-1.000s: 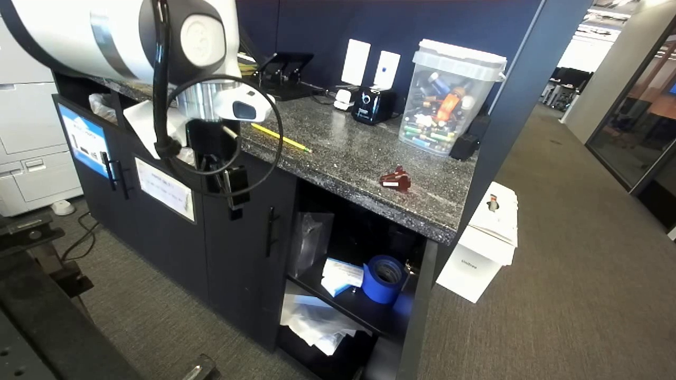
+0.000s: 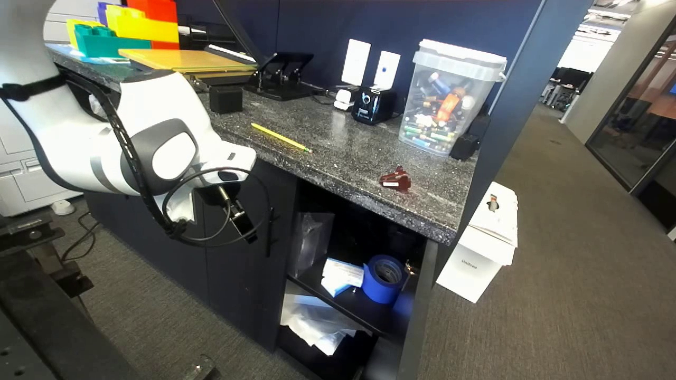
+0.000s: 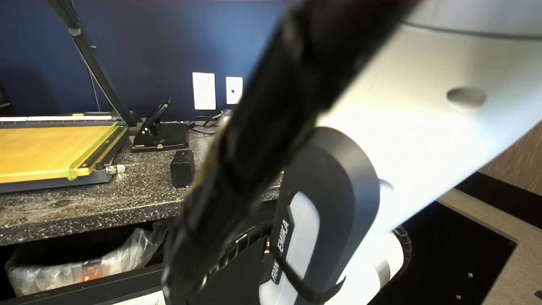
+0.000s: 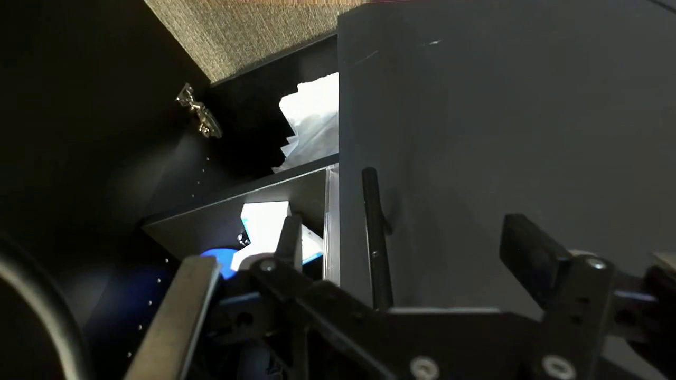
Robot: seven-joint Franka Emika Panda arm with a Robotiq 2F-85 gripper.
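My gripper stands open with nothing between its fingers, one finger (image 4: 290, 240) on the left and the other (image 4: 526, 256) on the right. In the wrist view the black bar handle (image 4: 375, 237) of a shut dark cabinet door (image 4: 507, 126) appears between the fingers; how far off it is I cannot tell. In exterior view 1 the gripper (image 2: 239, 218) is in front of the cabinet, to the left of that handle (image 2: 271, 231). Exterior view 2 has the gripper hidden by the arm.
The neighbouring compartment is open, with blue tape (image 2: 382, 279), a white-and-blue box (image 2: 342, 273) and plastic bags (image 2: 317, 320). On the counter (image 2: 342, 155) are a yellow pencil (image 2: 280, 137), a dark red staple remover (image 2: 396, 180) and a tub of batteries (image 2: 447, 95). The counter edge overhangs the doors.
The arm has swung lower, and the gripper has turned from pointing down to a slant toward the cabinet. The counter items and the open compartment have not moved.
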